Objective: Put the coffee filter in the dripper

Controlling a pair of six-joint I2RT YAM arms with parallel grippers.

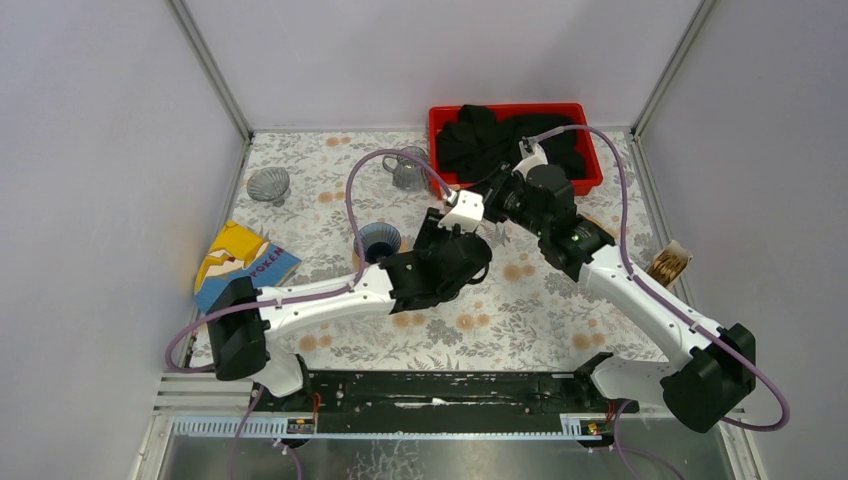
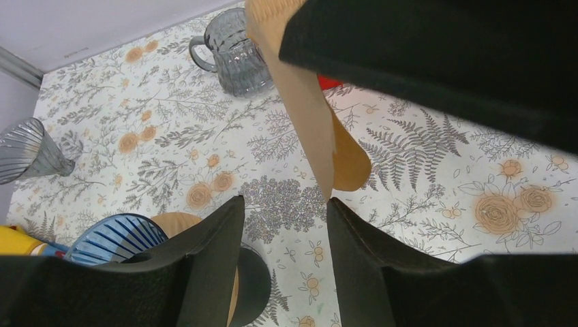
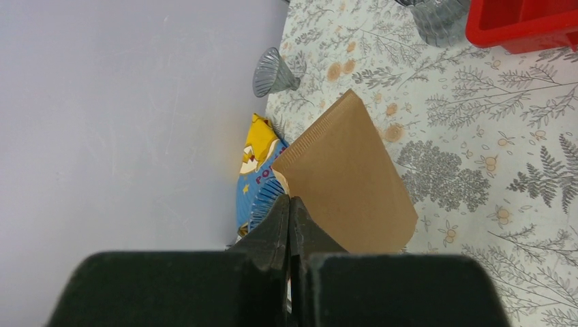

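A brown paper filter (image 3: 347,170) hangs from my right gripper, whose fingertips are shut on its edge. In the left wrist view the filter (image 2: 307,116) hangs just above my left gripper, whose fingers stand apart with a gap between them, one tip by the filter's lower edge. The ribbed blue dripper (image 2: 116,231) sits on a stand at lower left of that view, partly hidden by the left fingers.
A glass mug (image 1: 410,172) and red bin (image 1: 585,160) with dark cloth stand at the back. A glass cone (image 1: 268,183) and yellow-blue bag (image 1: 240,268) lie left; a container of filters (image 1: 668,266) stands right.
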